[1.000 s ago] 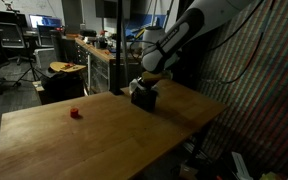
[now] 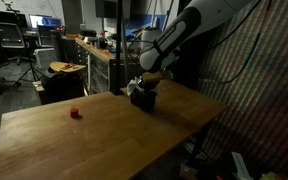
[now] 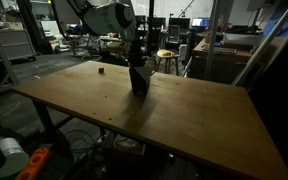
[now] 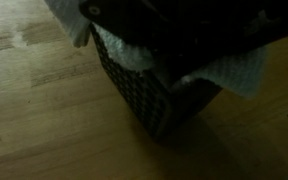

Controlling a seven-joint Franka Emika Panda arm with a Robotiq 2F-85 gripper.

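A dark woven basket stands upright on the wooden table, toward its far side. Pale cloth hangs over the basket rim on more than one side in the wrist view. My gripper is down at the basket's top, close against the cloth, and it is shut. Its fingertips are lost in shadow, so whether any cloth is caught between them does not show. From the second exterior view, the same basket sits below the arm.
A small red object lies apart on the left of the table in the first exterior view. The tabletop around the basket is otherwise mostly clear. A dark upright post rises behind the table's far edge.
The wrist and gripper have shifted slightly above the basket, with more dark gripper showing on its right side. Basket and red object stay in place.
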